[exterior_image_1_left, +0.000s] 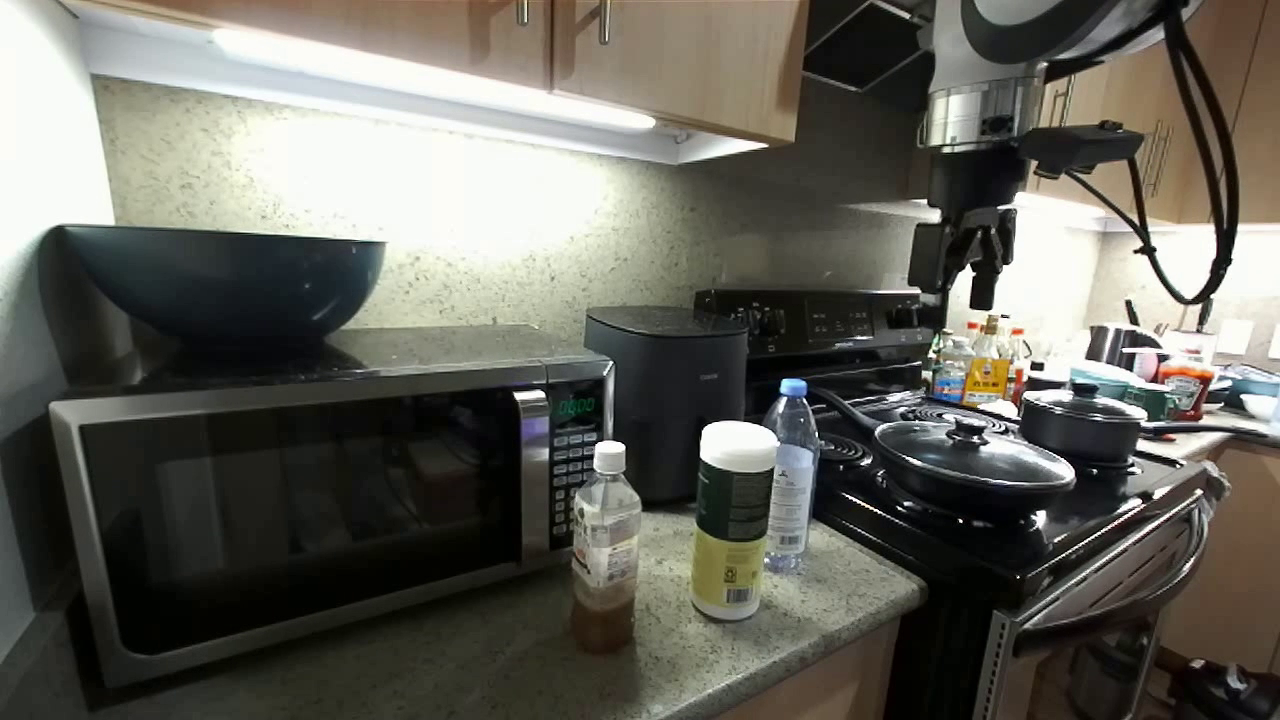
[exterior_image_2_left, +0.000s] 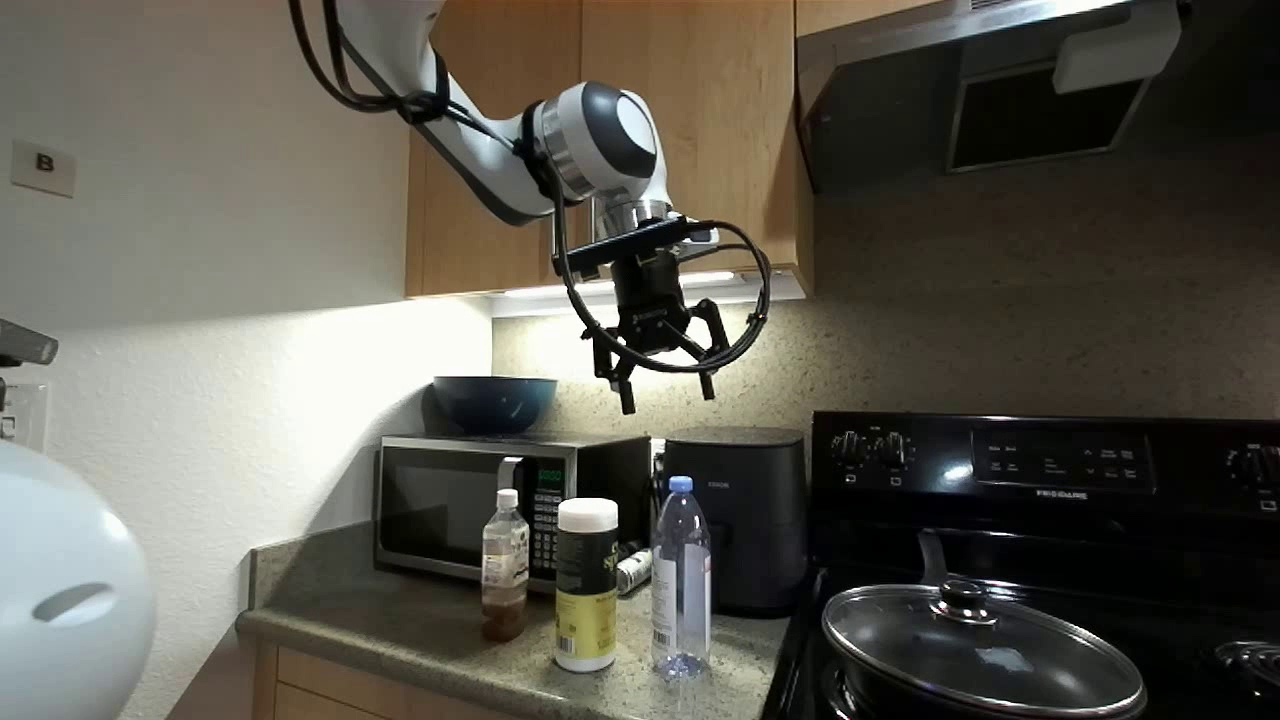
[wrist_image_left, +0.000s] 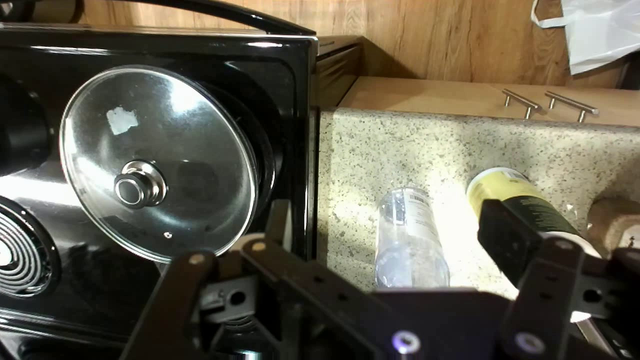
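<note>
High above the counter and stove my gripper (exterior_image_2_left: 668, 403) hangs open, pointing down, with nothing between its fingers. In the wrist view its dark fingers (wrist_image_left: 507, 243) spread wide at left and right. Below stand a clear water bottle with a blue cap (exterior_image_2_left: 681, 588), a green-and-yellow canister with a white lid (exterior_image_2_left: 587, 588) and a bottle of brown liquid (exterior_image_2_left: 505, 564). All three are upright on the counter, well apart from the gripper. A lidded frying pan (exterior_image_1_left: 974, 462) sits on the stove.
Behind the bottles are a microwave (exterior_image_1_left: 324, 504) with a dark blue bowl (exterior_image_1_left: 228, 282) on top, and a black air fryer (exterior_image_2_left: 737, 528). Wall cabinets (exterior_image_2_left: 684, 132) hang close behind the arm. A lidded pot (exterior_image_1_left: 1083, 426) shares the stove.
</note>
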